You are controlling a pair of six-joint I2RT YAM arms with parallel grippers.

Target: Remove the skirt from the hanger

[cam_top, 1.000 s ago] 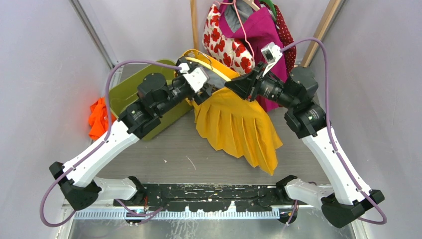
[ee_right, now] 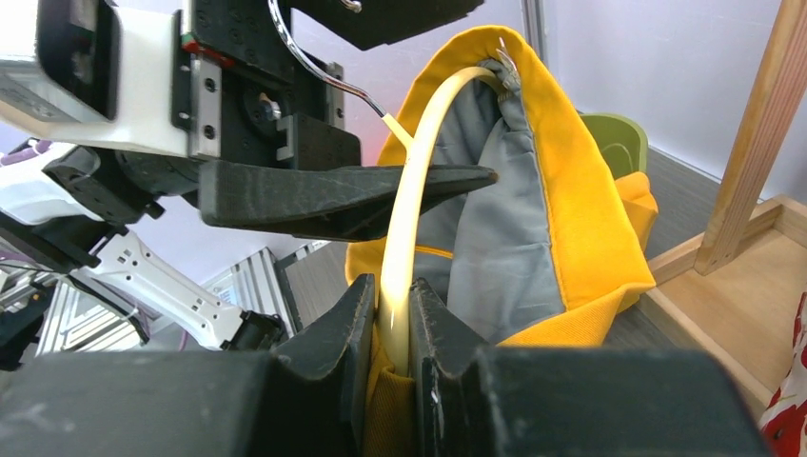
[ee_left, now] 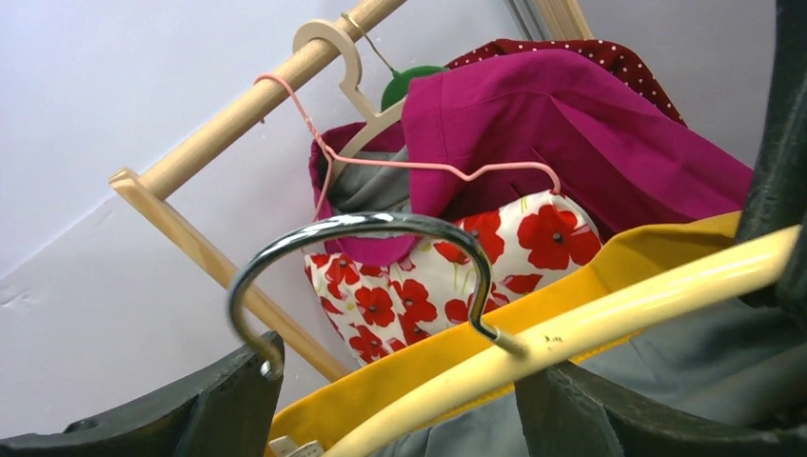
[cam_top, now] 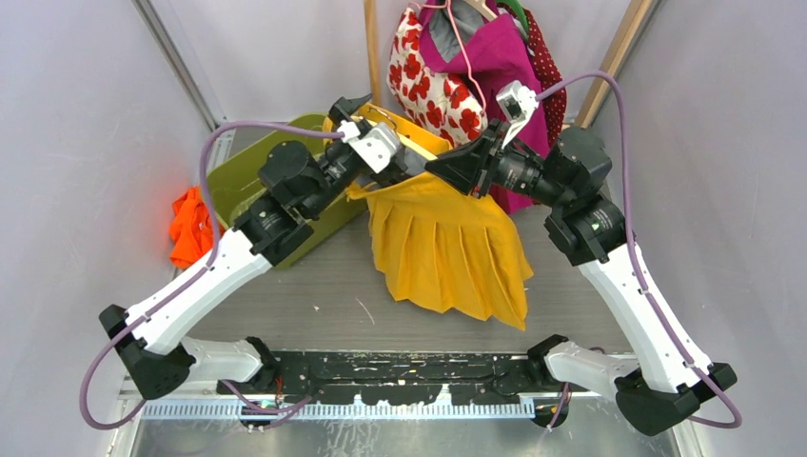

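Observation:
The yellow pleated skirt with grey lining hangs from a cream hanger, whose metal hook rises free of the rail. My right gripper is shut on one end of the hanger; yellow cloth shows just below its fingers. At the waistband's other side, my left gripper stands open. Its fingers are wide apart, with the hanger bar and the hook crossing the view between and above them. In the right wrist view, a left finger reaches across behind the hanger bar. The waistband's far end has a metal clip.
A green bin sits below and left of the skirt, and orange cloth lies beside it. Behind, a wooden rail carries a floral garment, a magenta one and others.
My left gripper has moved slightly near the hanger since a second ago. The skirt's hem swung left. My right arm barely moved.

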